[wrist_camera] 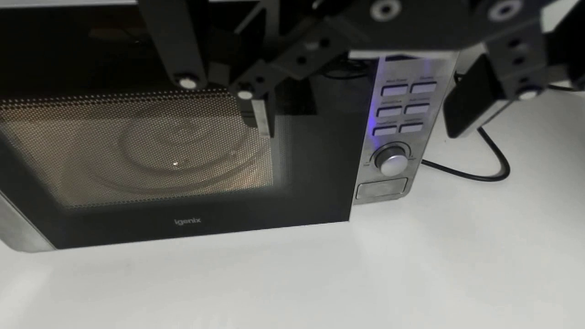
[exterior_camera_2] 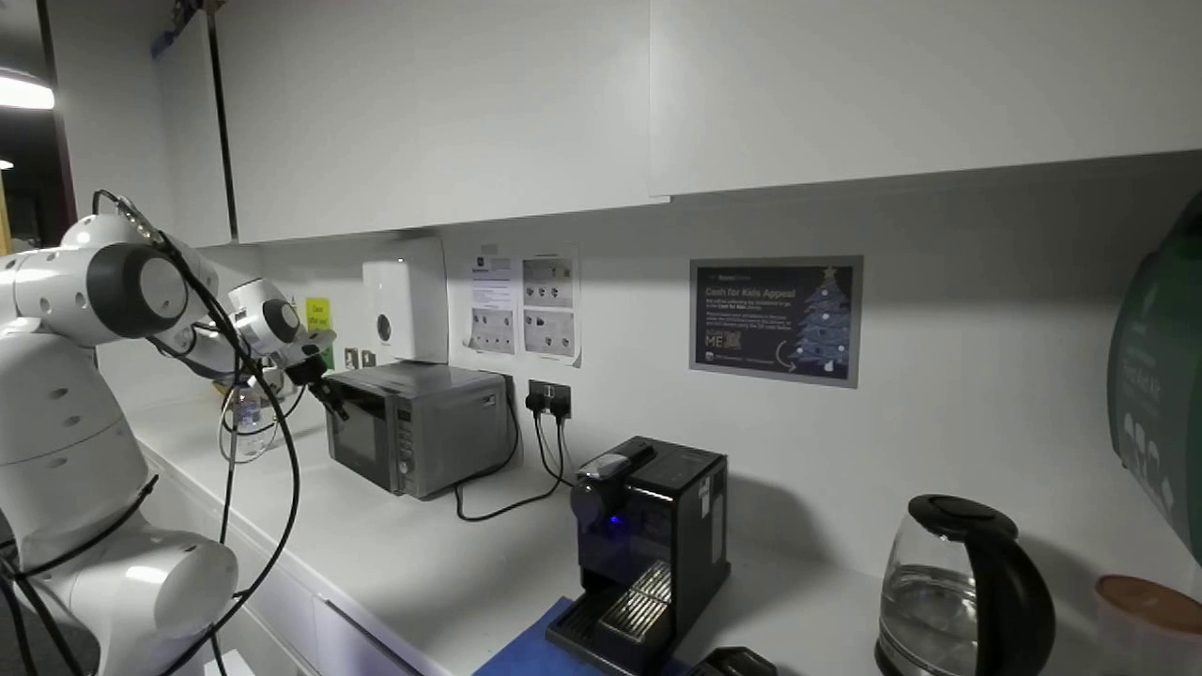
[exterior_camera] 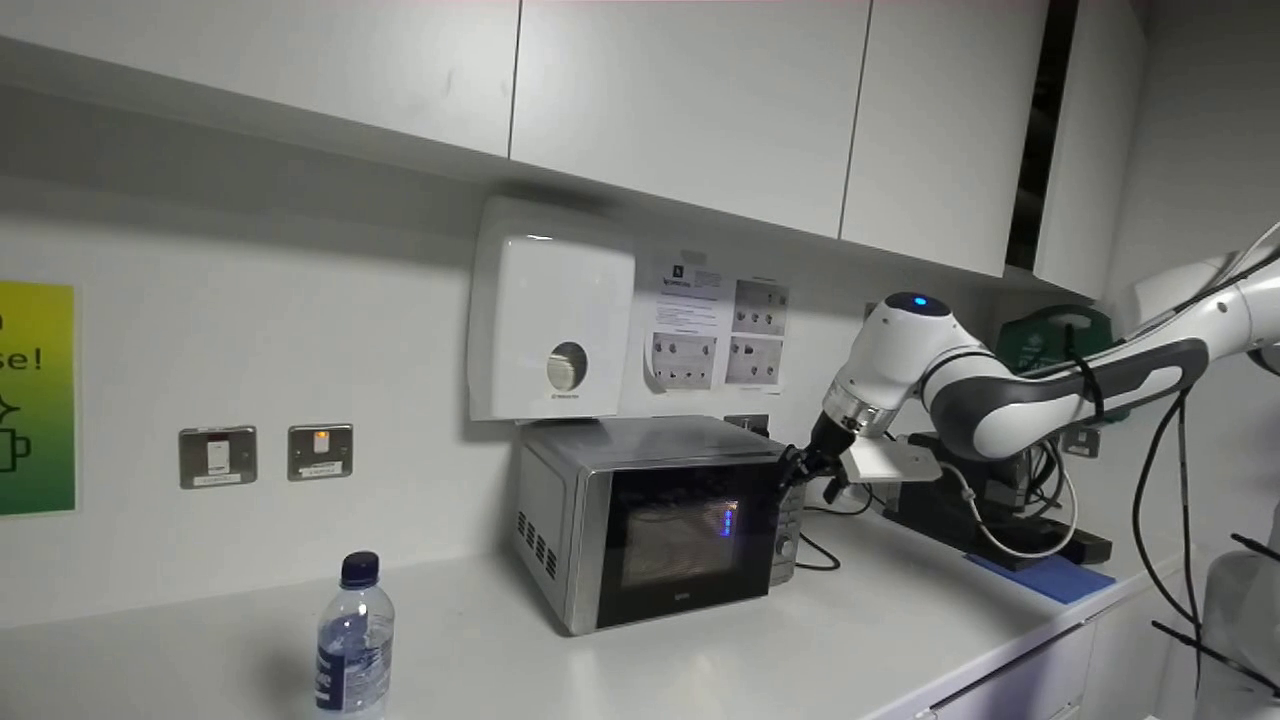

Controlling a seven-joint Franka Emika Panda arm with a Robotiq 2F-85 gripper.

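Observation:
A silver microwave [exterior_camera: 690, 540] with a dark glass door stands on the white counter, its door closed and its window lit. In the wrist view its control panel [wrist_camera: 392, 126] carries several buttons and a round knob [wrist_camera: 392, 160]. My gripper is open in front of the panel and the door's right side, one finger [wrist_camera: 263, 116] over the door glass and the other to the right of the panel. Nothing lies between the fingers. From exterior view 1, the gripper [exterior_camera: 810, 480] is near the upper right of the microwave front; whether it touches cannot be told.
A water bottle [exterior_camera: 355, 642] stands on the counter at left. Right of the microwave are a black cable [exterior_camera_2: 507, 513], a coffee machine [exterior_camera_2: 659, 530] on a blue mat [exterior_camera_2: 530, 642], and a kettle [exterior_camera_2: 958, 597]. Cabinets [exterior_camera: 696, 108] hang overhead. Counter in front is clear.

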